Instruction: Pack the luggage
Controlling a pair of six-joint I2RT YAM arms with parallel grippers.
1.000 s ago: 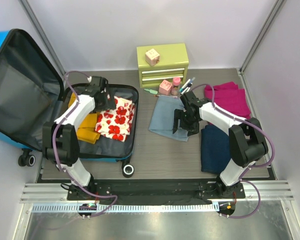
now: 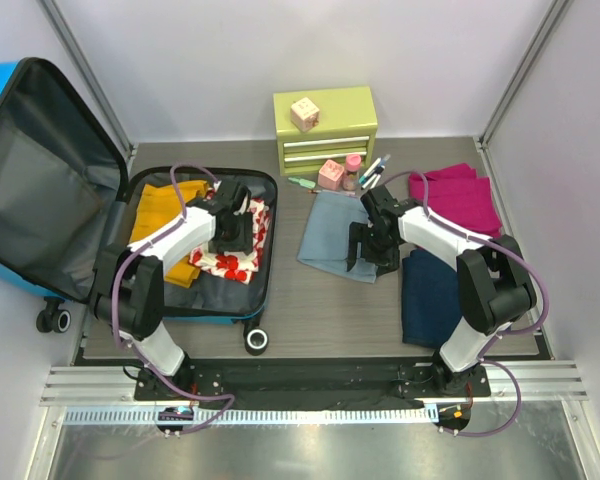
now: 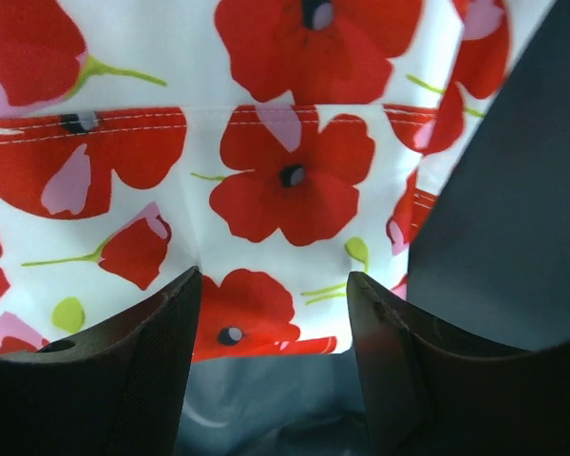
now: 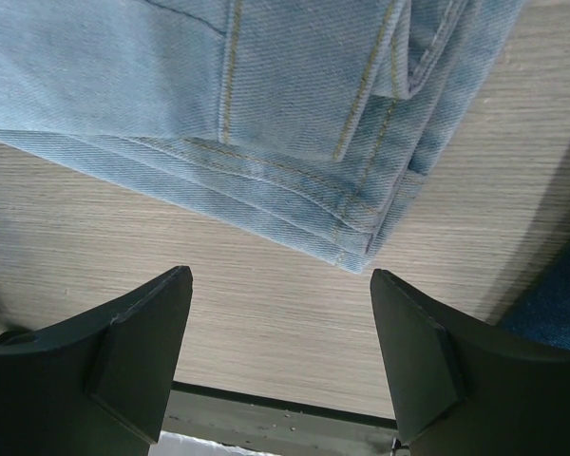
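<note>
The blue suitcase (image 2: 205, 296) lies open at the left, its lid raised. Inside, a mustard-yellow garment (image 2: 156, 212) lies on the left and a white cloth with red flowers (image 2: 230, 264) on the right. Over the flowered cloth is my left gripper, its fingers apart; in the left wrist view they point at the cloth's lower edge, with nothing visibly gripped. A folded light-blue denim garment (image 2: 327, 235) rests mid-table. My right gripper stands open above its lower right part, holding nothing. To the right are a folded magenta garment (image 2: 465, 200) and a dark navy garment (image 2: 427, 298).
A green drawer unit (image 2: 325, 105) stands at the back with a pink box (image 2: 304, 114) on top. Before it sit another pink box (image 2: 330, 174), a pink-capped bottle (image 2: 352, 172) and some brushes. Bare table lies between the suitcase and the denim.
My left gripper has moved right and toward the front, from the upper part of the suitcase to over the flowered cloth. The right arm and the clothes look unmoved.
</note>
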